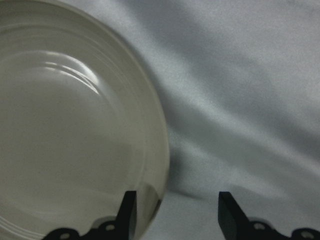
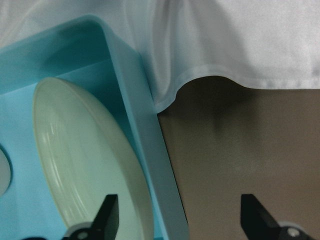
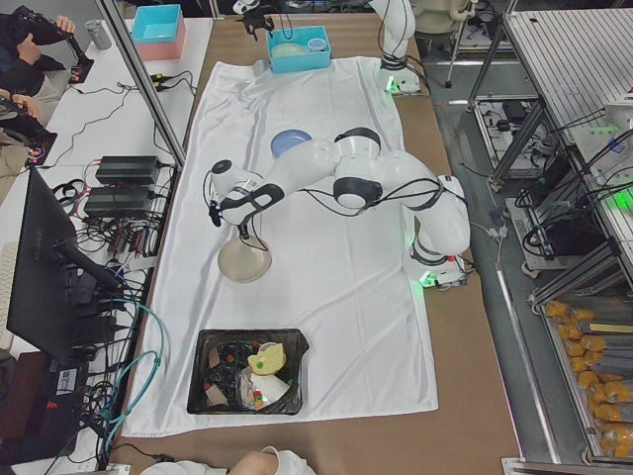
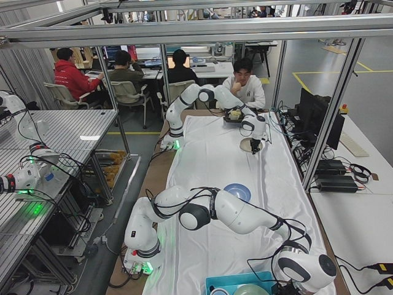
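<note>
A beige plate (image 3: 244,261) lies on the white cloth; my left gripper hangs open over its edge, one finger above the rim, the other over cloth. My right gripper is open at a blue bin (image 2: 127,95), where a pale green plate (image 2: 85,160) sits tilted along the wall, with one finger over that plate and the other outside the bin above the brown table. A smaller light cup (image 3: 316,45) is also in the bin. A blue plate (image 3: 289,136) lies midway along the cloth.
A black crate (image 3: 203,366) with mixed items stands at the near end of the cloth. The cloth's middle right is clear below the left arm. A monitor (image 3: 35,267) and cables border the left side.
</note>
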